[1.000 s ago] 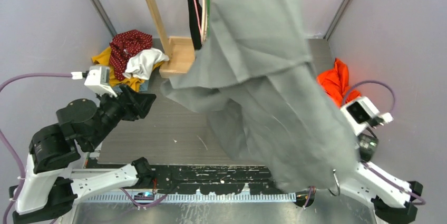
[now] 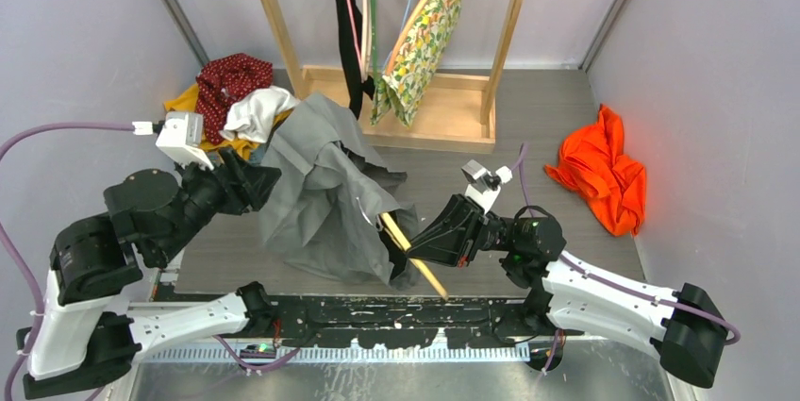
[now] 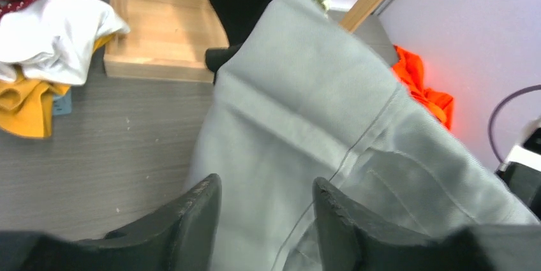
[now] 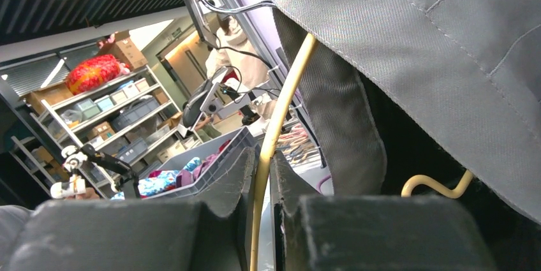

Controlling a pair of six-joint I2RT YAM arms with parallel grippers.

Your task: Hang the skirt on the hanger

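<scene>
The grey skirt hangs in the air over the middle of the table, with a yellow hanger poking out of it; its metal hook shows at the cloth's edge. My right gripper is at the hanger's bar, and in the right wrist view the bar runs down between its fingers, though whether they are closed on it is unclear. My left gripper is left of the skirt, fingers apart with nothing seen between them; in the left wrist view grey cloth is in front of it.
A wooden rack with hanging clothes stands at the back. A pile of clothes lies at the back left. An orange cloth lies at the right, with bare table around it.
The skirt and right arm came down and left from high on the right to the table's middle.
</scene>
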